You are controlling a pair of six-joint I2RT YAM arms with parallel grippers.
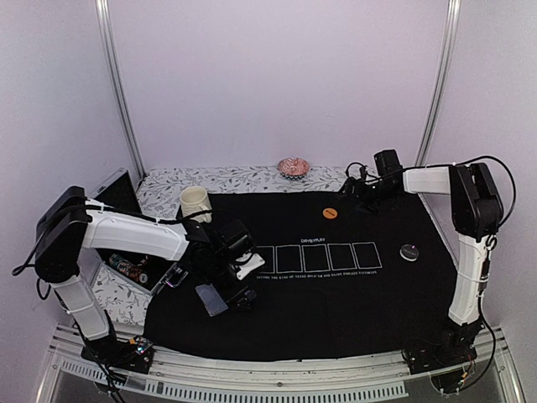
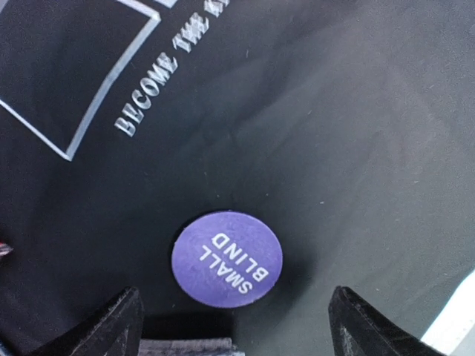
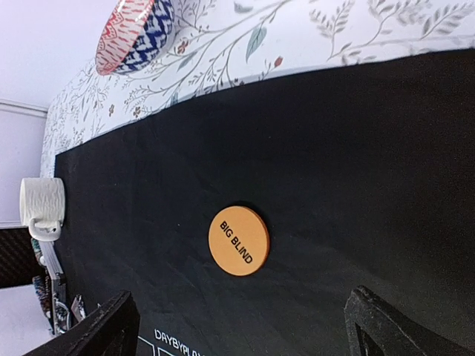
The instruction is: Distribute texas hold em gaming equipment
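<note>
In the left wrist view a purple disc (image 2: 227, 259) lettered SMALL BLIND lies flat on the black mat (image 1: 285, 323). My left gripper is open above it, with the disc just ahead of and between the fingers in that view. From the top, the left gripper (image 1: 243, 285) hides this disc. An orange BIG BLIND disc (image 3: 239, 240) rests on the mat near its back edge. My right gripper (image 1: 354, 195) stands open to the right of it, apart from the disc. A card deck (image 1: 211, 300) lies left of the left gripper. A round silvery disc (image 1: 409, 253) sits at the right.
Behind the mat stands a red patterned bowl (image 1: 294, 168), with a white mug (image 1: 195, 201) at the left. An open black case (image 1: 126, 260) with contents lies at the left edge. Printed card boxes (image 1: 314, 259) mark the middle; the front right is clear.
</note>
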